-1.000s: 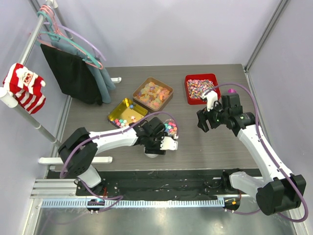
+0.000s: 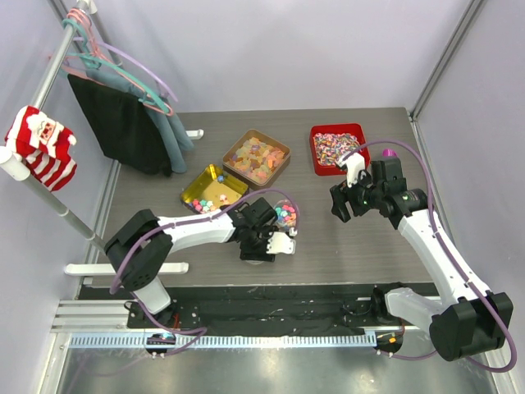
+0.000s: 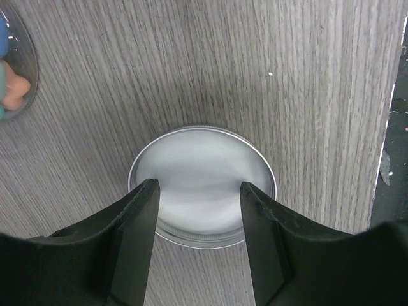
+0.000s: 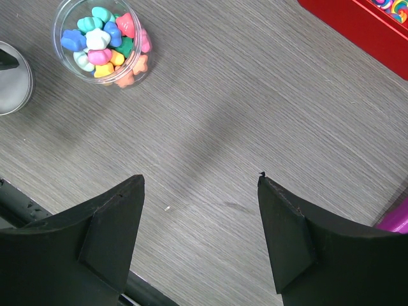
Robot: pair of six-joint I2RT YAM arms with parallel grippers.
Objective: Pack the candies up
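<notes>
A round pale lid (image 3: 201, 166) lies on the wooden table in the left wrist view. My left gripper is right over it, fingers part-way apart and covering its two sides. Whether they grip it does not show. From above, the left gripper (image 2: 262, 256) hides most of that lid. Beside it stands a clear round jar (image 4: 105, 81) full of colourful candies, seen also as a jar (image 2: 285, 215) in the top view. My right gripper hangs over bare table, fingers apart and empty; from above, the right gripper (image 2: 340, 205) is at the right.
A yellow tray (image 2: 238, 185) with loose candies and a brown tray (image 2: 283, 148) of candies sit behind the jar. A red tray (image 2: 362, 130) of small candies is at the back right, with a magenta object (image 2: 390, 153) nearby. The table's centre right is clear.
The left gripper has shifted and lowered slightly over the lid, showing less of it from above. The right arm has not visibly moved.
</notes>
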